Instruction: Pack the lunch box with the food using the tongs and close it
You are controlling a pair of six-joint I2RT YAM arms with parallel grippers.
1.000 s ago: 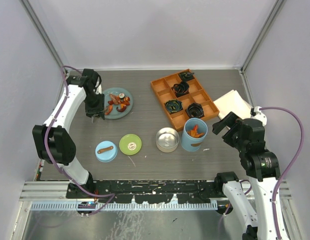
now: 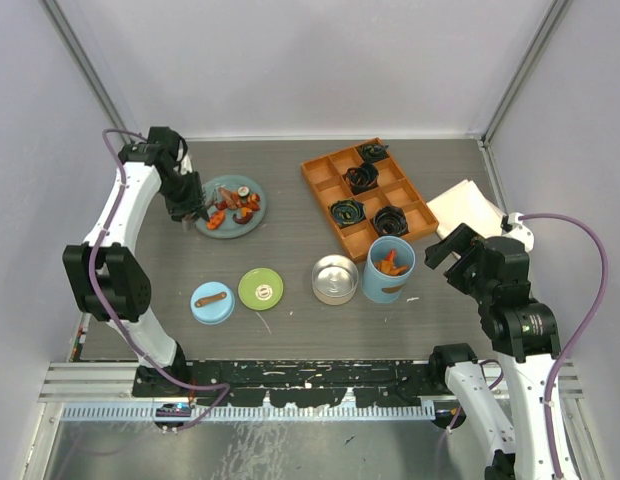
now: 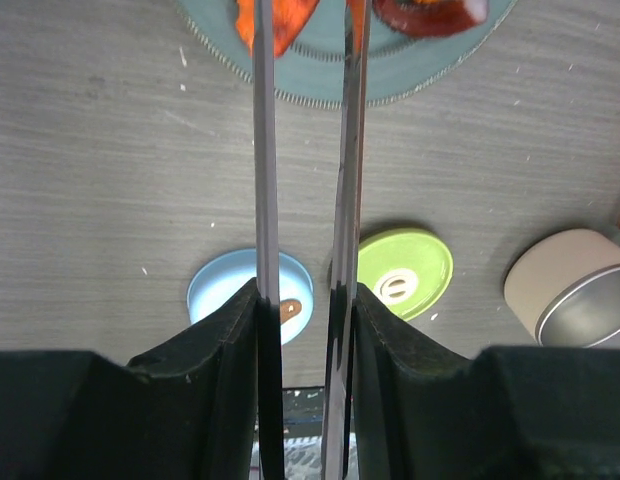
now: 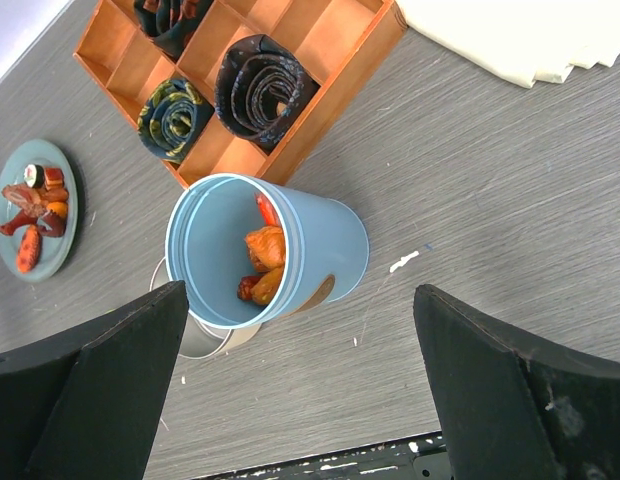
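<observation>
My left gripper (image 2: 198, 205) is over the left side of the blue plate (image 2: 240, 225). In the left wrist view the metal tongs it holds reach to orange food (image 3: 286, 25); what lies between the tips is cut off by the frame's edge. My right gripper (image 2: 445, 245) stands open and empty to the right of the blue container (image 2: 385, 285), which holds orange and red food (image 4: 270, 250). A metal pot (image 2: 335, 280), a green lid (image 2: 260, 290) and a blue lid (image 2: 212, 312) lie at the front.
An orange compartment tray (image 2: 320, 175) with dark rolled items stands at the back right, folded cream cloths (image 2: 465, 210) beside it. The table's right front is largely clear.
My left arm moved slightly back and up the table from a second ago. The right arm is unchanged.
</observation>
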